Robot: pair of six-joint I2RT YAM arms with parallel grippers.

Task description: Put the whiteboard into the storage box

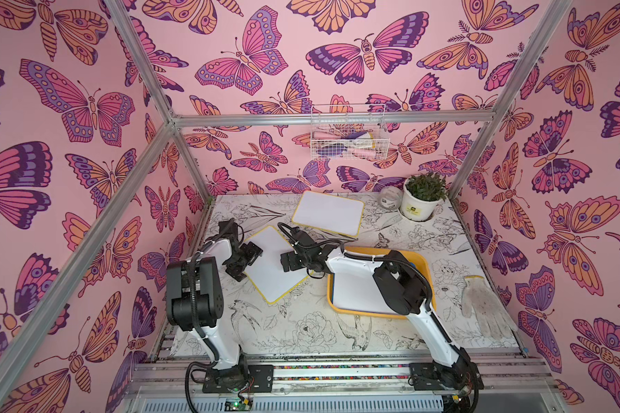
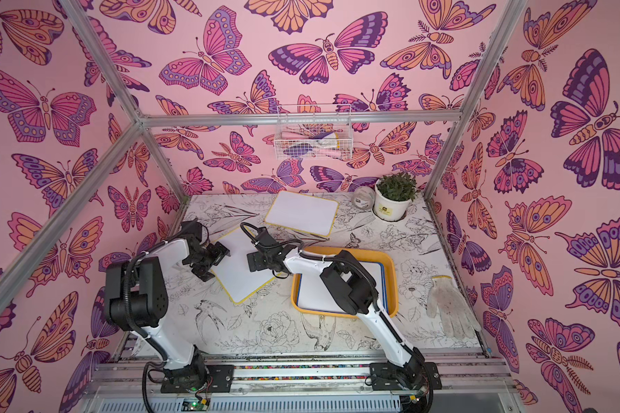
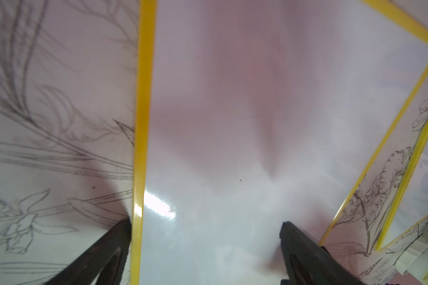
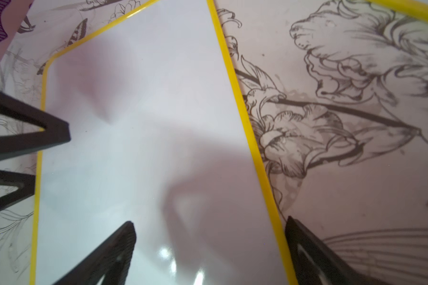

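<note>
A white whiteboard with a yellow rim (image 1: 269,247) lies flat and slanted on the table between my two grippers. My left gripper is open at its left side, one finger (image 3: 111,254) by the yellow edge and the other above the white face. From the opposite side, my right gripper is open too, with one finger (image 4: 304,247) just past the rim and the other over the board. Nothing is clamped in either. The yellow storage box (image 2: 392,263) stands to the right, partly hidden by my right arm; a white board with a blue edge (image 2: 323,294) lies inside.
Another yellow-rimmed whiteboard (image 1: 328,213) lies farther back. Behind it to the right are a potted plant (image 1: 420,197) and a roll of tape (image 1: 390,198). A glove (image 1: 485,306) rests at the right edge. The front left table is clear.
</note>
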